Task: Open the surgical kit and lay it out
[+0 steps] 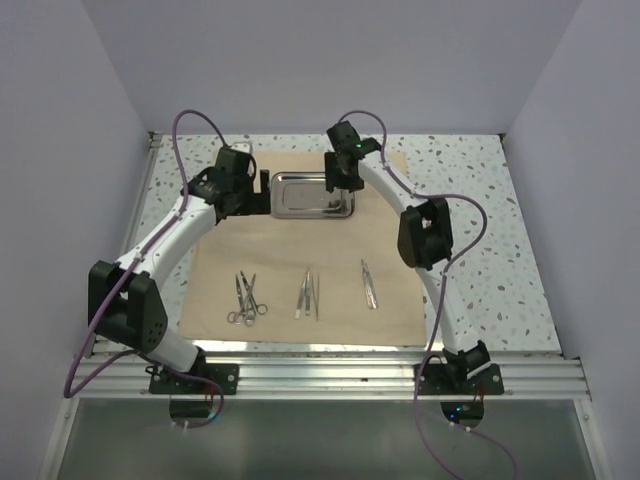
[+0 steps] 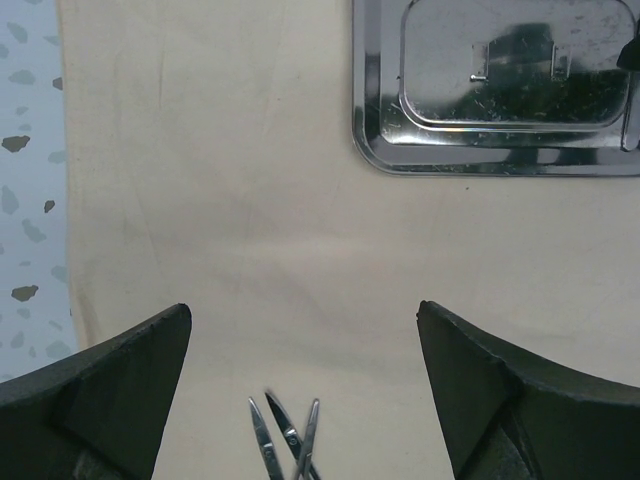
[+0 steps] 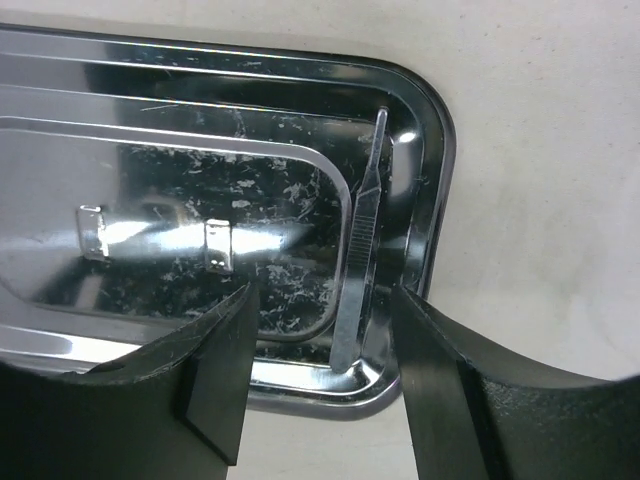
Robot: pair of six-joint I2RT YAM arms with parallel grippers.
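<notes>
The metal tray [image 1: 300, 215] lies at the back of the beige cloth. Inside it, along its right end, one slim instrument with a ridged handle [image 3: 362, 235] remains in view. My right gripper is over that end, its fingers parted on either side of the instrument's handle without visibly touching it. Left of the tray, my left gripper [image 1: 265, 192] hangs open and empty above the cloth. At the front left of the cloth lie scissors and other pointed tools [image 1: 246, 300]. Several slim instruments [image 1: 308, 293] lie at the middle, and more [image 1: 369, 285] to the right.
The beige cloth [image 1: 290, 250] is bare between the tray and the laid-out tools. Speckled table surface [image 1: 480, 260] is free on the right. A metal rail [image 1: 330, 375] runs along the front edge.
</notes>
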